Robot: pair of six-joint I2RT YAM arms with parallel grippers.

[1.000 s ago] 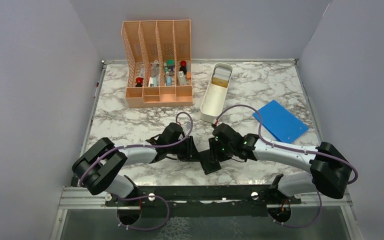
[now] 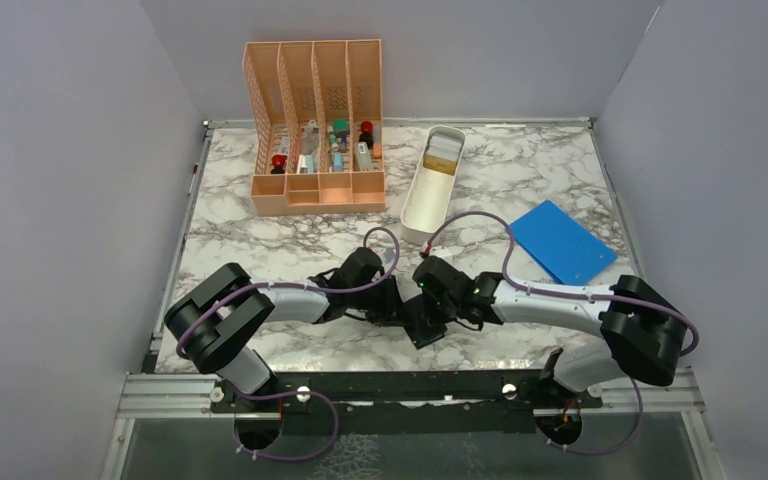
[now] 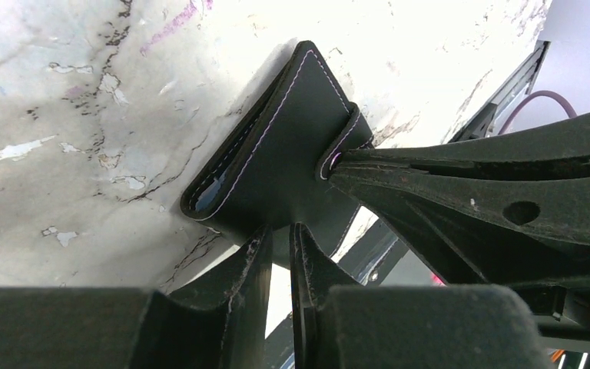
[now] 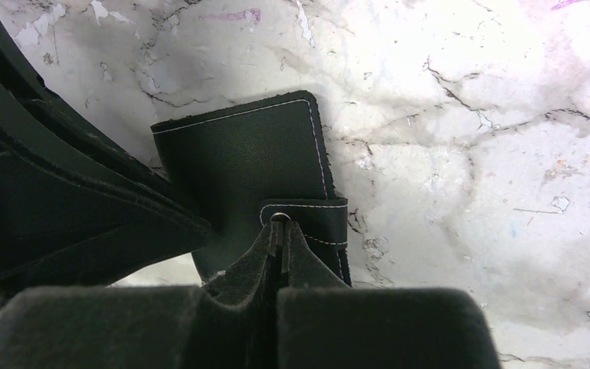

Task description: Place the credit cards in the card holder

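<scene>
The black card holder (image 3: pixel 276 154) (image 4: pixel 238 154) lies folded on the marbled table between my two grippers, mostly covered by them in the top view (image 2: pixel 422 330). Clear plastic shows inside its fold in the left wrist view. My left gripper is shut on the card holder's edge, a narrow strip of black between its fingertips. Against the strap (image 4: pixel 307 219), at its round snap, rests my right gripper with its fingertips together; nothing clear shows between them. The strap lies over the holder's face. No loose credit card can be made out.
At the back stands a peach organizer (image 2: pixel 320 195) holding small items. A cream bin (image 2: pixel 425 205) with flat yellowish and grey contents is beside it. The blue board (image 2: pixel 565 240) lies at the right. Table room is clear at the far left and back right.
Both grippers have come closer together over the card holder; the left moved right and the right moved left. The right gripper's fingers have closed.
</scene>
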